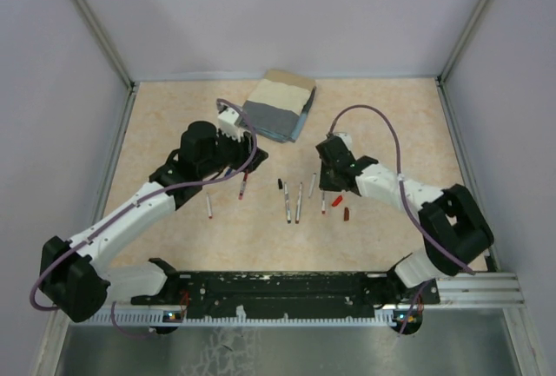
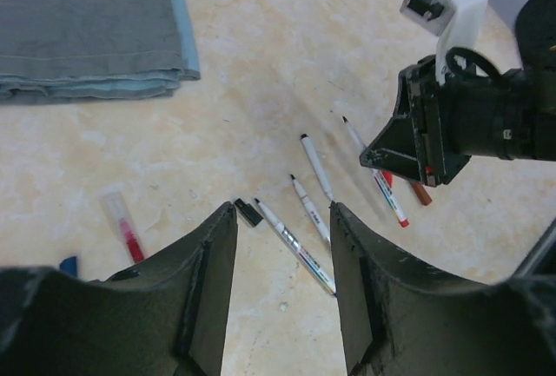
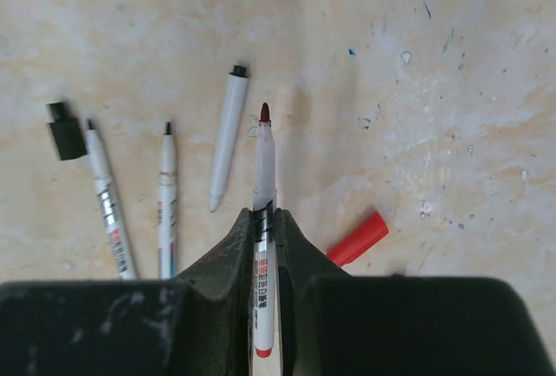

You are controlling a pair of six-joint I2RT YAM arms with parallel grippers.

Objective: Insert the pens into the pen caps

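In the right wrist view my right gripper is shut on a white pen [image 3: 265,168] with a dark red tip and a red end, lifted off the table. Behind it lie a red cap [image 3: 359,239], a white pen with a black end [image 3: 229,133], two black-tipped pens and a black cap [image 3: 66,131]. My left gripper stands open and empty above the table; beneath it in the left wrist view are a black-tipped pen [image 2: 291,241], another beside it, and the black cap. A pink-and-clear pen [image 2: 127,232] and a blue cap [image 2: 69,266] lie further left.
A folded grey and cream cloth [image 1: 282,105] lies at the back of the table. A brown cap [image 1: 346,214] sits right of the red cap. The table's front middle is clear, and both outer sides have free room.
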